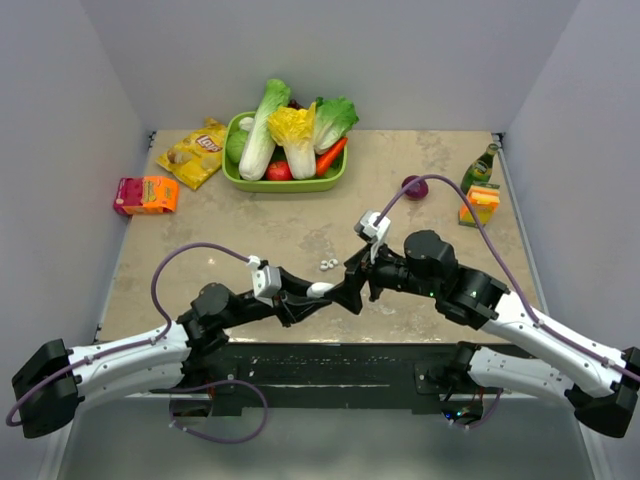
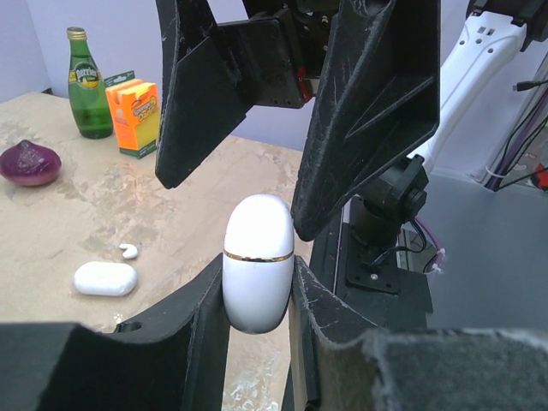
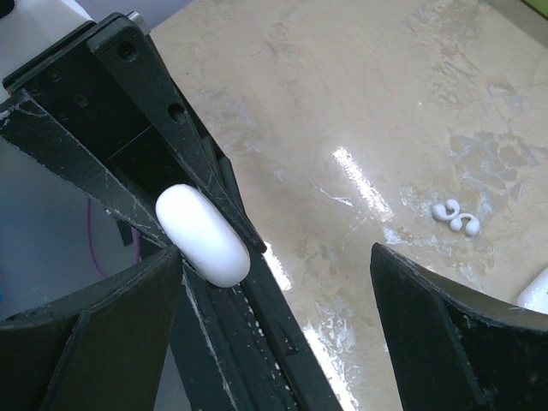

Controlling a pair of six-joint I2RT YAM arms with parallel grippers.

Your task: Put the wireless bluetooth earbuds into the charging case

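Note:
In the left wrist view my left gripper is shut on the white charging case [image 2: 258, 257], held upright with a thin gold seam across it. My right gripper is open just above and beside the case, its fingertips near the case's top. In the right wrist view the case [image 3: 203, 234] sits between the left fingers, near one of the right fingers. Two white earbuds [image 3: 454, 214] lie on the table; another white oblong object [image 2: 105, 278] lies there too.
A green basket of vegetables [image 1: 255, 185] stands at the back, with chip bag [image 1: 192, 155], snack packs [image 1: 145, 195], an onion [image 1: 414, 187], a bottle [image 1: 480, 166] and juice carton [image 1: 480, 205]. The middle of the table is mostly clear.

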